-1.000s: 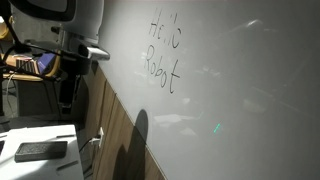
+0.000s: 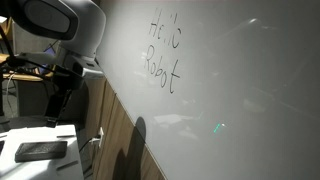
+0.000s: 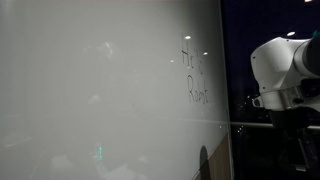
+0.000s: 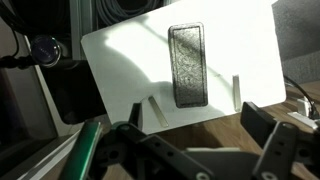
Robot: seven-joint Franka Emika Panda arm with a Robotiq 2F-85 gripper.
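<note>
A dark rectangular block, perhaps an eraser, lies flat on a white board or tray; it also shows at the lower left of exterior view 1. Two thin pale sticks, perhaps markers, lie either side of it: one on the left, the other on the right. Above these hangs my gripper, its fingers wide apart and nothing between them. The whiteboard carries the black handwritten words "Hello Robot" and a small green mark.
Wooden panelling runs below the whiteboard. Coiled black cable lies past the tray's upper edge, and another cable is at the right. The arm casts a shadow on the wall.
In exterior view 1 the arm has come lower and farther into view, over the tray. The dark block and the board's writing have stayed the same.
</note>
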